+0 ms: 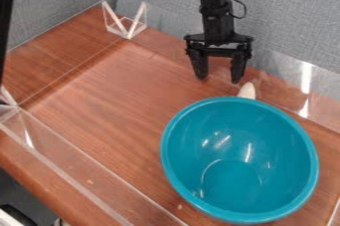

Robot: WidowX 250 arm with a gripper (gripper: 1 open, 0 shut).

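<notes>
My black gripper hangs at the back of the wooden table, near the grey wall, open with its two fingers apart and nothing visible between them. A pale, elongated object lies just in front of it to the right, partly behind a large teal bowl that fills the lower right of the view.
The wooden table is clear to the left and middle. Clear plastic edging stands at its back left corner, and more runs along the near left edge. Grey padded walls border the back.
</notes>
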